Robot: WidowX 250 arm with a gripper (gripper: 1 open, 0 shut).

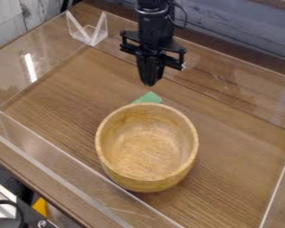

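Observation:
The black gripper (149, 73) hangs over the upper middle of the table, shut, with nothing visible between its fingers. Below it and a little nearer lies a small green object (149, 98), just behind a large tan bowl (146, 177) and partly hidden by its rim. The bowl stands upright in the near middle and looks empty.
The wooden table (233, 123) has clear room to the left and right of the bowl. Clear plastic pieces stand at the back left and left edge. A black cable with a yellow item is at the near left corner.

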